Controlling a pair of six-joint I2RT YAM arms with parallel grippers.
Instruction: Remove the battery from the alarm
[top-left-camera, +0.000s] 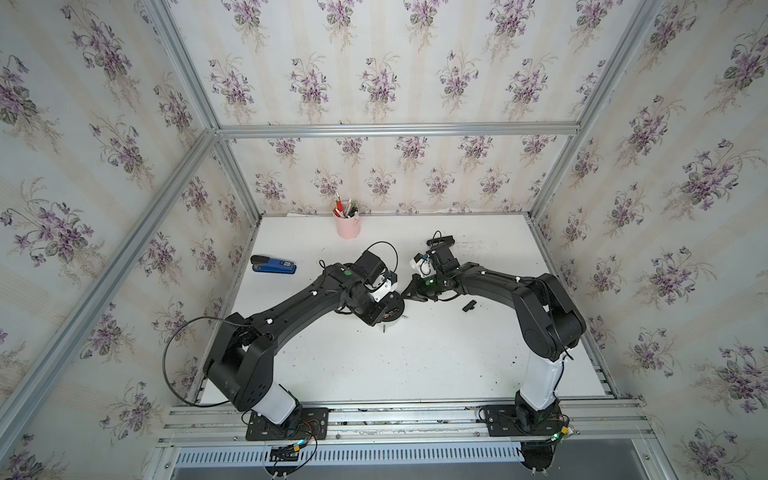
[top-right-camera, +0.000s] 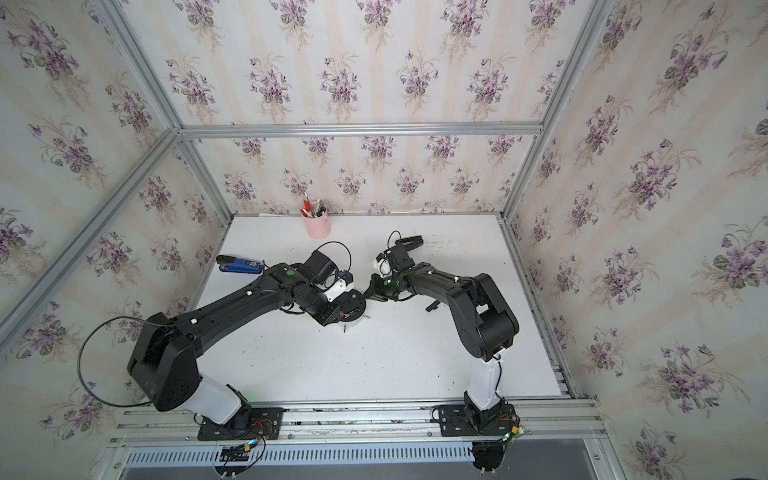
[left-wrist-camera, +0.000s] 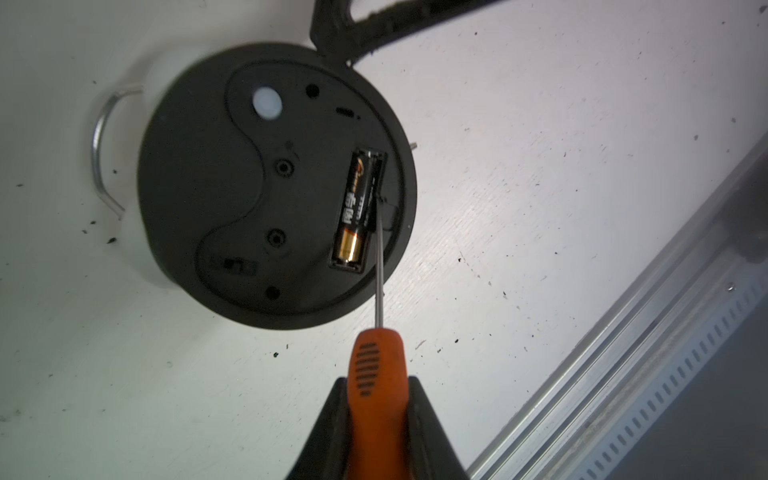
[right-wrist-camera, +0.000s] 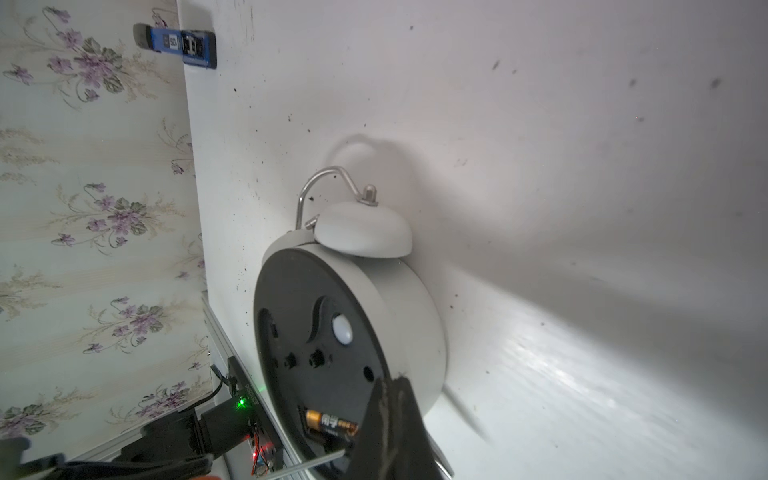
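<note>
A white alarm clock with bells lies face down, its black back (left-wrist-camera: 200, 184) turned up. In the uncovered compartment sits a black and gold battery, also seen as the battery (right-wrist-camera: 324, 422) in the right wrist view. My left gripper is shut on the orange handle of a screwdriver (left-wrist-camera: 377, 384). The shaft's tip reaches the compartment's side edge, beside the battery; whether it touches is unclear. My right gripper is shut, nothing showing between its fingers. Its tips are at the clock's rim, partly covering it.
A small black piece (top-left-camera: 469, 305) lies right of the clock. A blue stapler (top-left-camera: 273, 264) is at left, a pink pen cup (top-left-camera: 348, 226) at the back and a dark object (top-right-camera: 409, 241) behind the right arm. The front table is clear.
</note>
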